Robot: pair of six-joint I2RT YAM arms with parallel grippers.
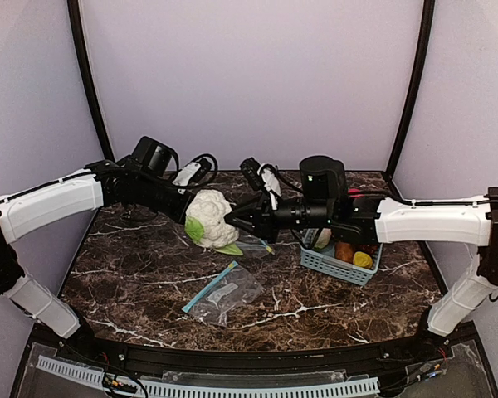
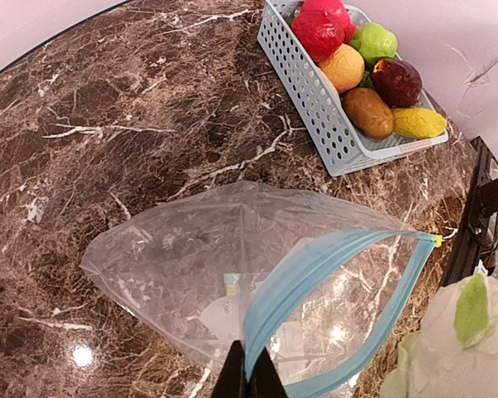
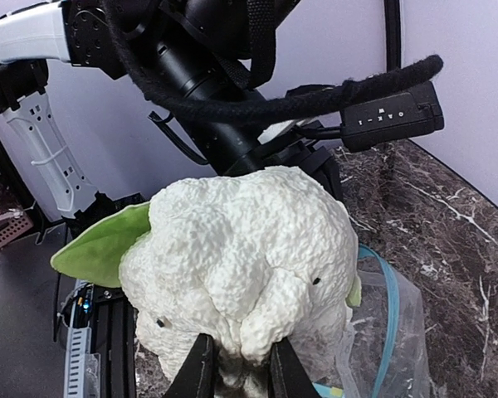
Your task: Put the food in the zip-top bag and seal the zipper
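A white toy cauliflower (image 1: 209, 209) with green leaves hangs at the left arm's side, with my right gripper holding it. The clear zip bag (image 2: 174, 249) has its mouth spread open, the two blue zipper strips standing apart. My left gripper is shut on one strip at the bag's rim. From the left wrist, the cauliflower shows at the lower right, beside the open mouth rather than inside. In the top view it hides most of this bag.
A second bag (image 1: 226, 295) with a blue zipper lies flat on the marble table in front. At the right stands a light blue basket (image 1: 336, 267) of several toy fruits and vegetables, partly under the right arm. The table's front left is clear.
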